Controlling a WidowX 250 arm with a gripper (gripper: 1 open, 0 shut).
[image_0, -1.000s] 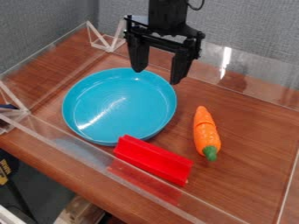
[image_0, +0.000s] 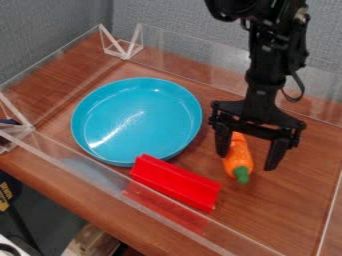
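Observation:
My black gripper (image_0: 250, 142) is lowered over an orange toy carrot (image_0: 239, 160) with a green top, its two fingers apart on either side of it. A blue plate (image_0: 134, 115) lies to the left. A red block (image_0: 174, 183) lies in front of the plate, below and left of the carrot.
Clear low walls border the wooden table (image_0: 281, 215). White brackets stand at the left and back-left edges. The back-left corner and the right front of the tabletop are free.
The gripper has come down and to the right from above the back of the plate to over the carrot. The carrot, plate and block look unmoved.

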